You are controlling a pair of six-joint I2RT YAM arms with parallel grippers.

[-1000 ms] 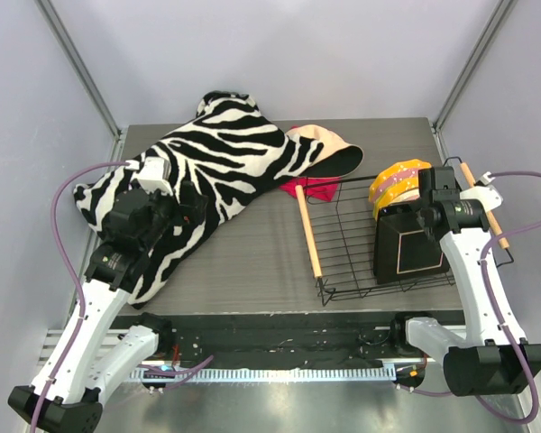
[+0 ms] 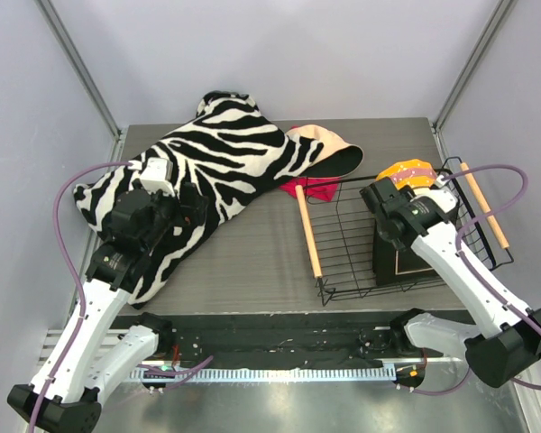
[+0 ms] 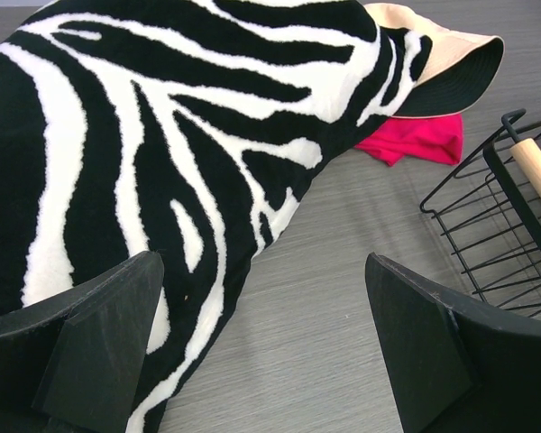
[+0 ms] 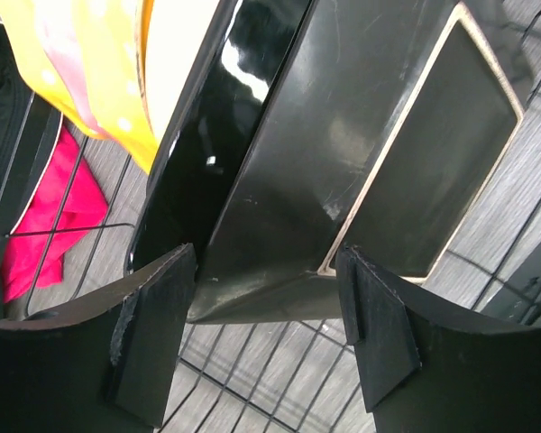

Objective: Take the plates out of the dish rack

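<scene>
The wire dish rack (image 2: 308, 230) with wooden handles sits at the right. Inside it stands a dark, glossy squarish item (image 4: 288, 180) with a pale rectangle outline, beside a yellow dotted, pink-striped item (image 4: 90, 63). My right gripper is over the rack, its fingertips apart at the dark item's lower part; whether they touch it I cannot tell. My left gripper hovers open above the zebra-striped cloth and bare surface at the left, nothing between its fingers.
A zebra-print cloth (image 2: 225, 153) covers the back left. A red cloth (image 3: 424, 140) and a peach-and-black cap-like item (image 2: 334, 153) lie behind the rack. Bare grey surface (image 2: 252, 262) lies left of the rack.
My right gripper has moved left within the rack's area, toward the yellow item and the near side of the dark one. My left arm is unchanged.
</scene>
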